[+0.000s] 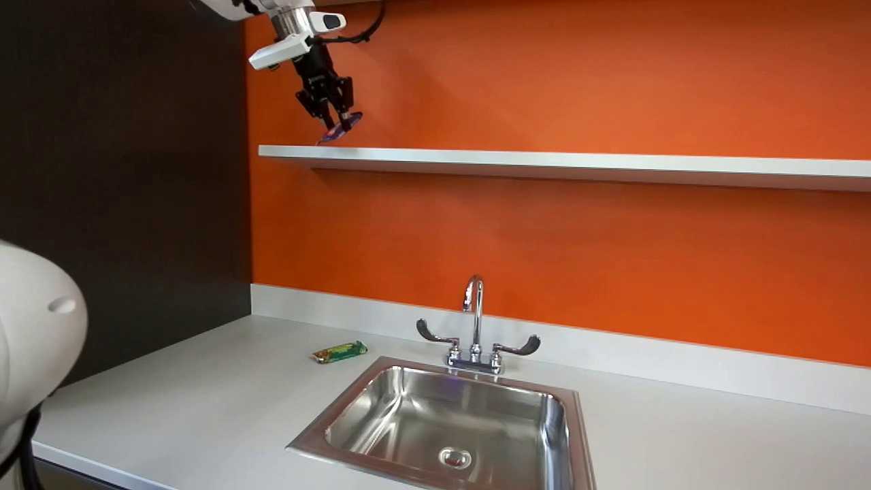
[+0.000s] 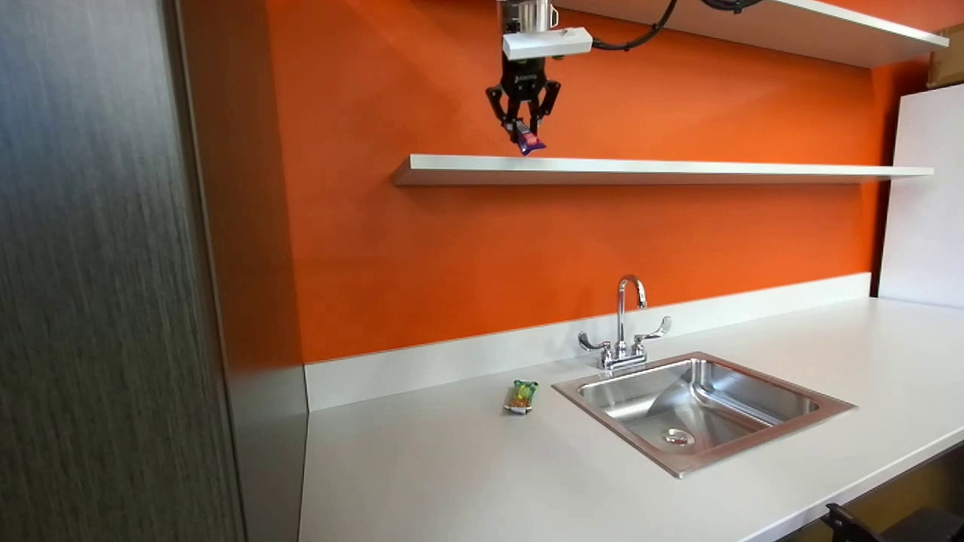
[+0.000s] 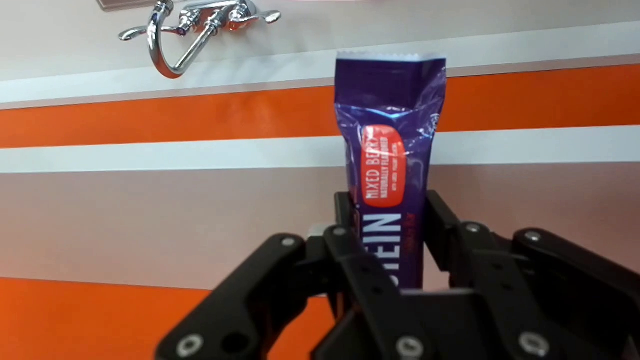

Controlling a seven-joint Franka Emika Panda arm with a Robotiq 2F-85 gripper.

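A purple mixed berry protein bar [image 3: 390, 162] is pinched across its narrow width between the black fingers, its far end sticking out beyond them. My gripper [image 2: 522, 135] is shut on that bar and points downward, close above the lower white shelf [image 2: 633, 167]. From the left, the gripper [image 1: 336, 122] tilts a little and the bar [image 1: 341, 128] slants, its lower end near the shelf edge [image 1: 490, 156]. Whether the bar touches the shelf cannot be told. On the counter lies a green-wrapped bar [image 2: 521, 397], left of the sink.
The shelf looks bare along its visible length. A second shelf [image 2: 795, 27] hangs higher up. Below are the steel sink [image 1: 584, 457] and the chrome faucet [image 1: 477, 327]. The dark side panel [image 1: 147, 163] bounds the left; the counter [image 1: 204, 400] is mostly clear.
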